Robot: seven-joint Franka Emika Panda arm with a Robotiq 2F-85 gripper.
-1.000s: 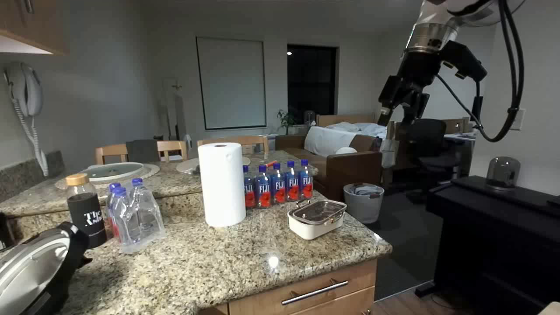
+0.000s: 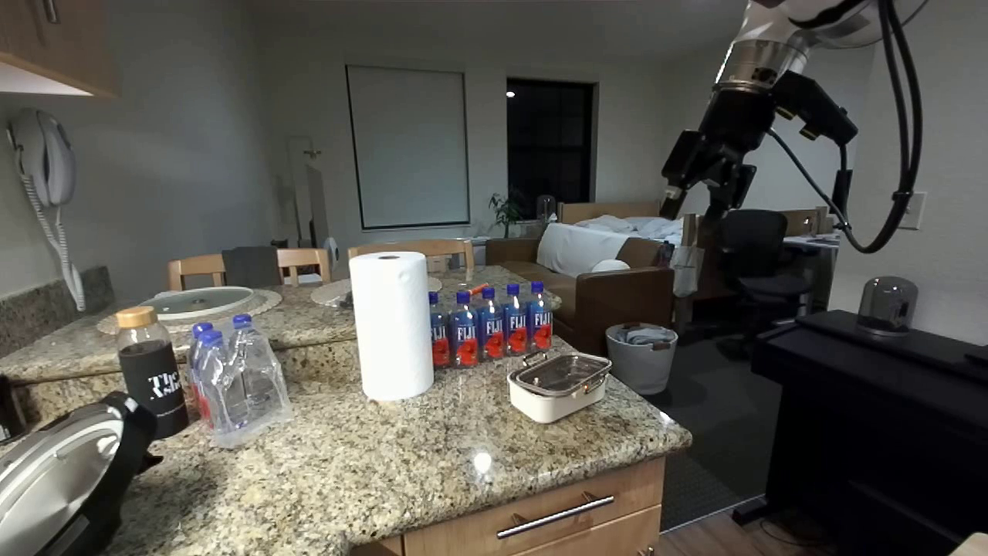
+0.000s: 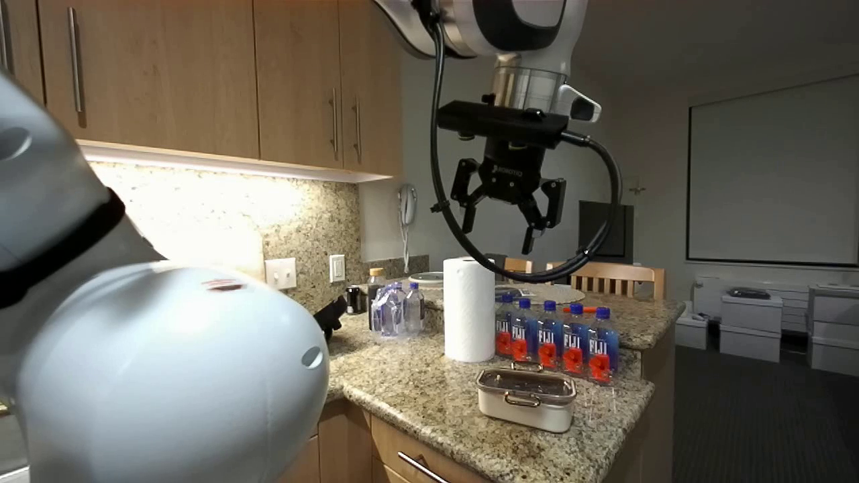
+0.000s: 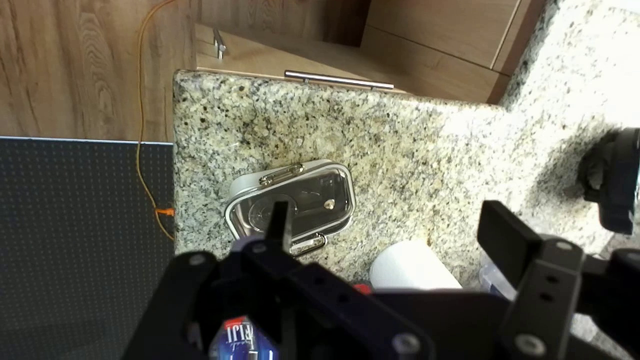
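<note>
High above the counter, my gripper [image 3: 500, 232] stands open with nothing between its fingers; the side view [image 2: 690, 211] has it apart from everything. A cream lunch box [image 2: 556, 400] with a clear, metal-rimmed lid and clasps sits near the counter's right end. In the wrist view, the lunch box [image 4: 294, 201] lies beyond my left finger [image 4: 279, 225], which overlaps its lid edge. Behind the box, several blue-capped FIJI bottles [image 3: 549, 337] form a row. A white paper towel roll [image 2: 393, 324] stands upright beside them.
On the left of the counter are wrapped clear bottles [image 2: 236, 384], a dark bottle with a wooden cap [image 2: 153, 380] and a tilted lidded appliance [image 2: 69, 482]. Bare granite [image 2: 370, 472] spreads across the front. A raised ledge [image 3: 636, 322] runs behind the bottles.
My gripper has shifted very slightly to the left in the first exterior view, and its fingers look as wide apart as before. Everything on the counter stays where it was.
</note>
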